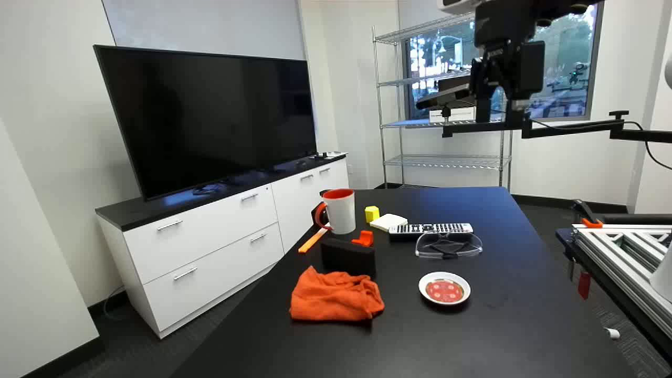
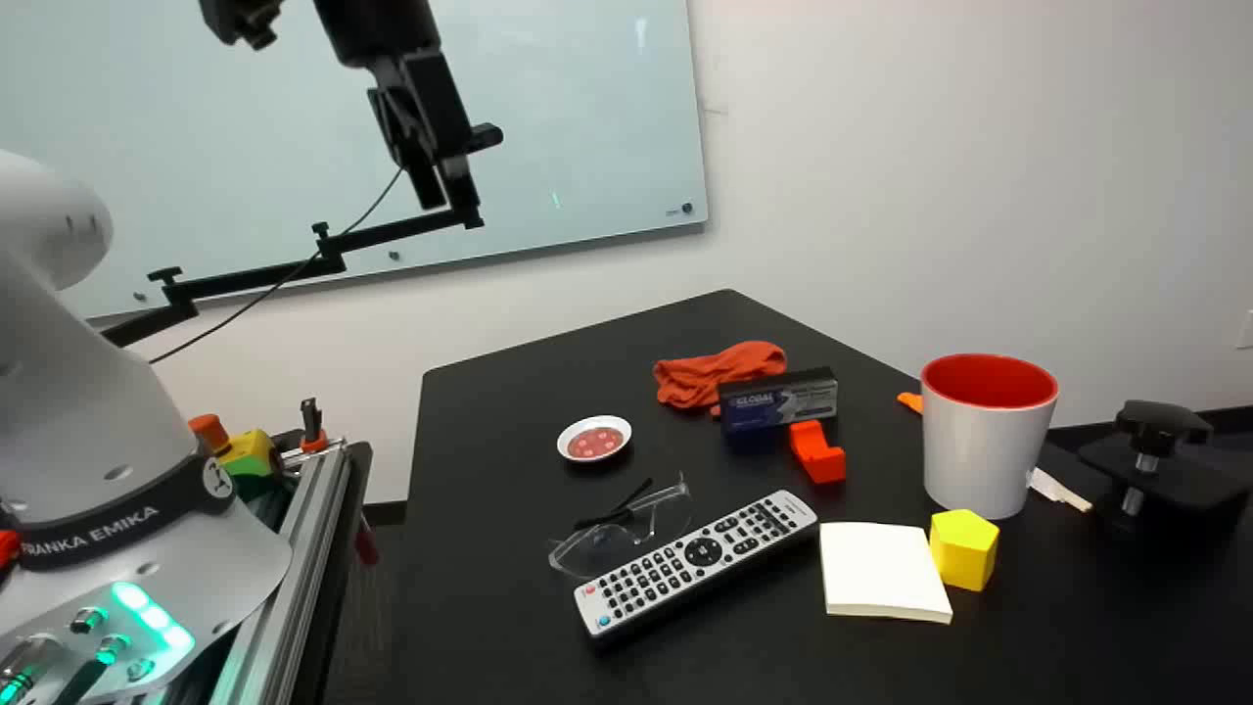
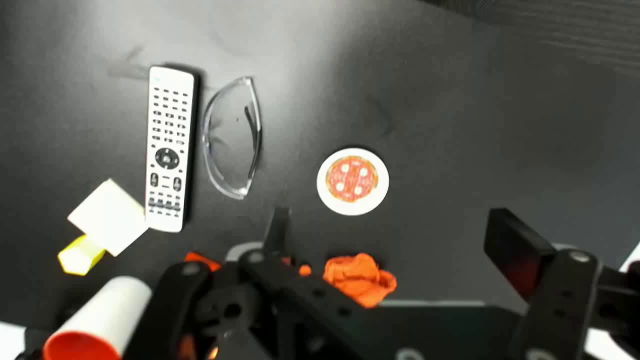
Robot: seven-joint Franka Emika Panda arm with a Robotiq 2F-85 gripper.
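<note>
My gripper is open and empty, its two fingers wide apart high above the black table. In exterior view 2 the gripper [image 2: 448,211] hangs over the table's far left side. Below it in the wrist view lie a small white dish [image 3: 352,207] with a red patterned centre, clear safety glasses [image 3: 258,141], a silver remote [image 3: 166,129] and a crumpled orange cloth [image 3: 360,279]. A white mug [image 2: 984,452] with a red inside stands upright. Beside it are a yellow block [image 2: 963,548] and a white square pad [image 2: 881,572].
A dark box [image 2: 777,401] stands by the cloth, with a red-orange part [image 2: 816,452] in front of it. Near the mug, a black clamp [image 2: 1157,452] sits at the table edge. Bare table surrounds the dish, widest towards the right in the wrist view.
</note>
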